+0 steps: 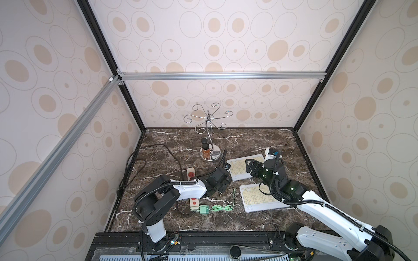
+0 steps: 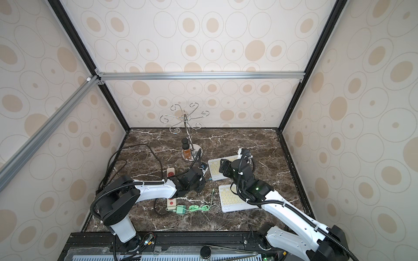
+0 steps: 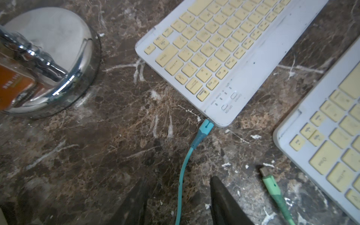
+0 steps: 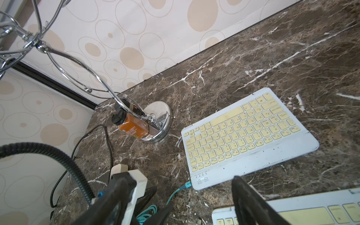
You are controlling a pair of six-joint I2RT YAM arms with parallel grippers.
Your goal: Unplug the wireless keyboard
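The far white keyboard point(image 3: 225, 48) with yellowish keys has a teal plug point(image 3: 203, 129) at its edge, near the switch corner; its teal cable point(image 3: 181, 187) runs back between the fingers of my left gripper. Those fingers are open and grip nothing. Over the far keyboard in the top left view hovers my right gripper, its fingers apart and empty. A second keyboard point(image 1: 259, 198) lies nearer the front. Beside it, a green cable's plug point(image 3: 270, 182) lies loose on the table, its metal tip bare.
A chrome stand point(image 4: 159, 123) with an orange-labelled bottle point(image 4: 133, 125) rises behind the left gripper. A power strip point(image 1: 191, 173) and a green adapter point(image 1: 204, 209) with coiled cable lie left of the keyboards. Free table extends at the back right.
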